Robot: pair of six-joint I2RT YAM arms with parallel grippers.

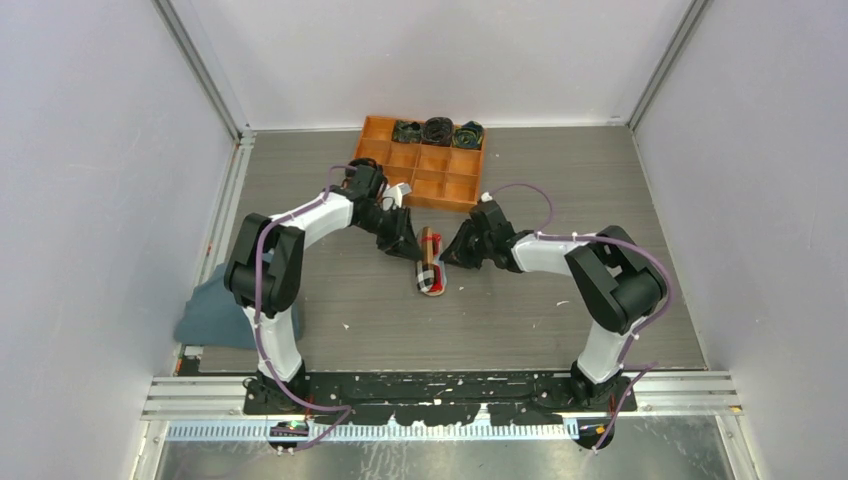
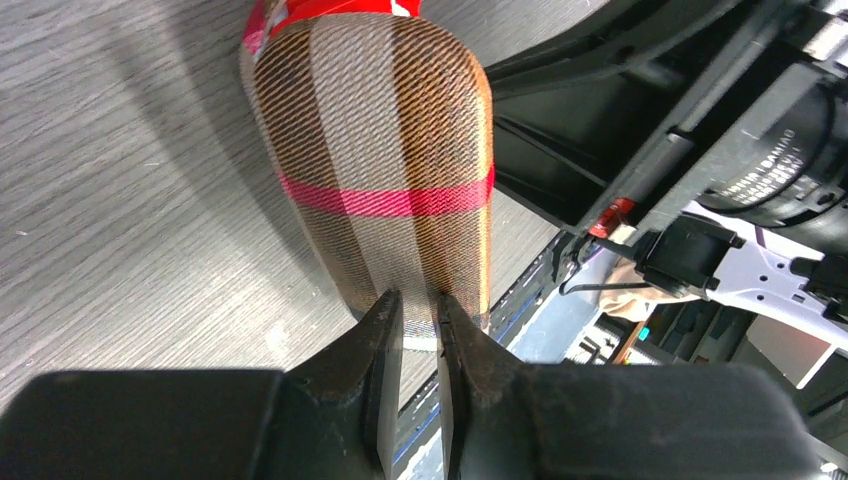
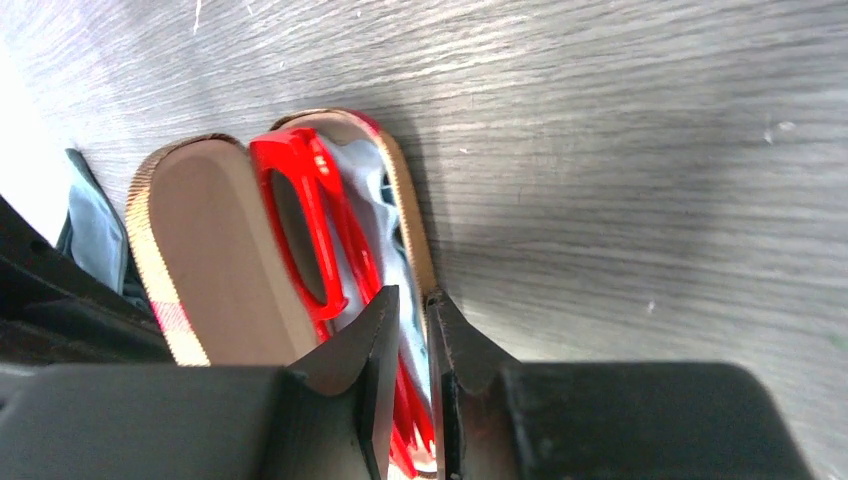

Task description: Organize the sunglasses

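A plaid glasses case (image 1: 427, 275) stands partly open on the table between my two grippers. Red sunglasses (image 3: 322, 230) lie inside it with a light blue cloth (image 3: 372, 190). The lid (image 2: 380, 150) is swung up over them, hiding much of the frame from above. My left gripper is shut on the lid's edge. On the opposite side, my right gripper has its fingers close together at the rim of the case's lower shell; whether they pinch it cannot be told.
Behind the case stands an orange compartment tray (image 1: 467, 205), with dark folded or coiled items in its back row. A blue-grey cloth (image 1: 215, 315) lies at the table's left edge. The front and right of the table are mostly clear.
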